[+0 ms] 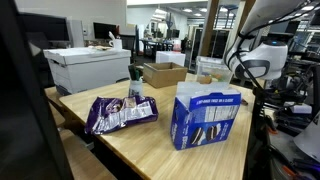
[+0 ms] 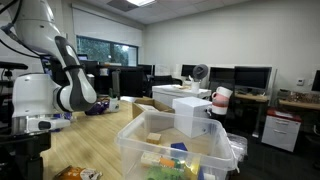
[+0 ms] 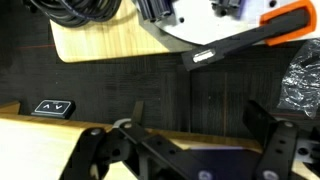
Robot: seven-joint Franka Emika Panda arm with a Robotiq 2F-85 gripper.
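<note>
In the wrist view my gripper stands open at the lower edge, its dark fingers (image 3: 130, 140) wide apart with nothing seen between them. It hangs over a dark strip beside a wooden edge. A black tool with an orange handle (image 3: 285, 24) lies at the upper right of that view. On the table in exterior view 1 are a purple snack bag (image 1: 122, 114) and an open blue-and-white box (image 1: 204, 120). A slim container (image 1: 135, 86) stands behind the bag. The fingertips cannot be made out clearly in either exterior view.
Coiled black cable (image 3: 85, 8) lies at the top left of the wrist view, crumpled clear plastic (image 3: 300, 80) at the right. A clear bin (image 2: 178, 135) of small objects stands near the arm. A cardboard box (image 1: 164, 75) sits farther back. Table space before the purple bag is bare.
</note>
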